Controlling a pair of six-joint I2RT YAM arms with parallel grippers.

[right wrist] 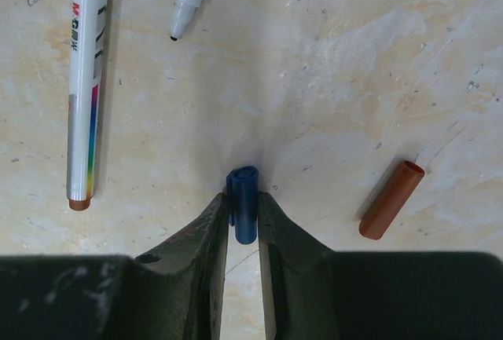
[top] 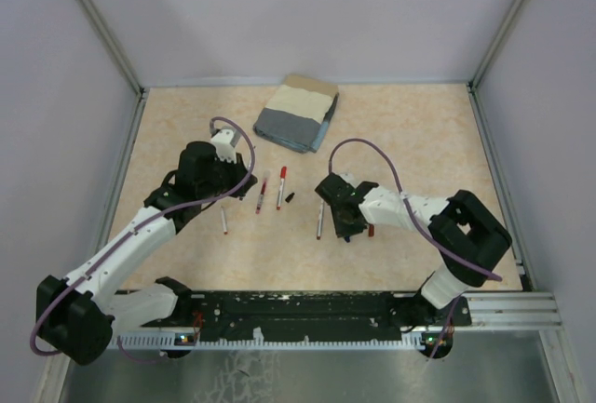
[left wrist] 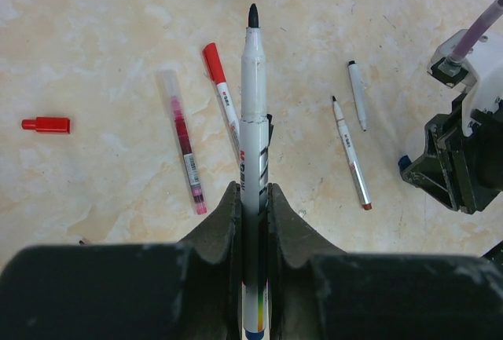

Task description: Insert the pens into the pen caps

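Upright in the left wrist view is a white pen (left wrist: 253,144) with a bare dark tip and a blue end. My left gripper is shut on its barrel. In the right wrist view, a dark blue cap (right wrist: 245,210) sits between the fingertips of my right gripper, which press against both its sides. Whether the cap still touches the table cannot be told. Left of it lies a white pen with a brown end (right wrist: 82,120); to the right, a loose brown cap (right wrist: 385,206). A grey-white uncapped pen (right wrist: 189,2) lies farther up.
A red-capped pen (left wrist: 220,81), a pink-red pen (left wrist: 185,144) and a loose red cap (left wrist: 47,125) lie around the left gripper. A black cap (top: 290,197) rests mid-table. Behind stands a folded cloth (top: 298,110). The table's right rear is clear.
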